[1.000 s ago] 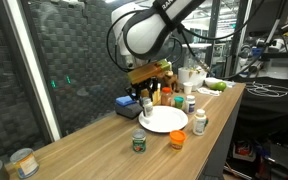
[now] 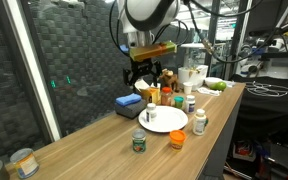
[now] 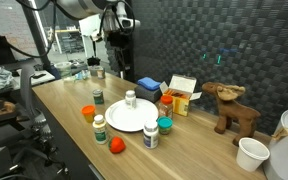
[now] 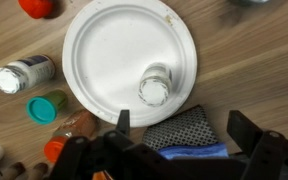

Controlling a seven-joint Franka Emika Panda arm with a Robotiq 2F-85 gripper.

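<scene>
A white plate lies on the wooden table, and a small white-capped bottle stands upright on it, off its centre. My gripper is open above the plate's edge, its two fingers wide apart at the bottom of the wrist view. Nothing is held between them. In the first exterior view the gripper hangs clear above the bottle, apart from it.
Around the plate stand an orange cup, a can, a white-capped bottle and a tomato. A blue cloth, a yellow box and a toy animal are behind. Bare table lies to the left.
My gripper was low at the bottle on the plate; it has risen well above it. The bottle stands on the plate, now apart from the fingers.
</scene>
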